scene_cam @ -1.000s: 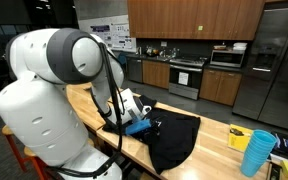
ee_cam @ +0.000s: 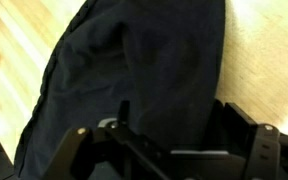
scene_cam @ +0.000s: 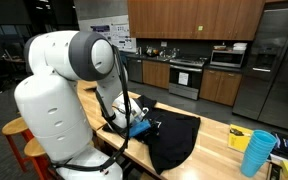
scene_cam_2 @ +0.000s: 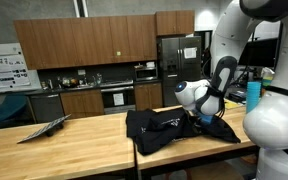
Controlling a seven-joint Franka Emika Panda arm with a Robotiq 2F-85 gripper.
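Note:
A large black cloth (scene_cam: 179, 138) is spread over the wooden table, creased and bunched in places. My gripper is low over the cloth, its fingers apart at the bottom of the wrist view. Dark fabric fills the space in front of and between the fingers, with a raised fold running up the middle. From outside, the gripper (scene_cam: 152, 132) is down among the dark folds, and its fingertips are hard to make out against them. In the second exterior view the cloth (scene_cam_2: 159, 130) reaches left and right of the arm.
A blue cup (scene_cam: 257, 153) stands on the table's right side, near a yellow item (scene_cam: 241, 137) and other small things. Bare wooden tabletop (scene_cam_2: 59, 145) stretches left of the cloth in the second exterior view. Stools (scene_cam: 17, 128) stand beyond the table's left edge.
The arm's lower links have shifted a little to the right, uncovering more of the stools. The gripper remains low at the cloth, and the cloth looks much the same.

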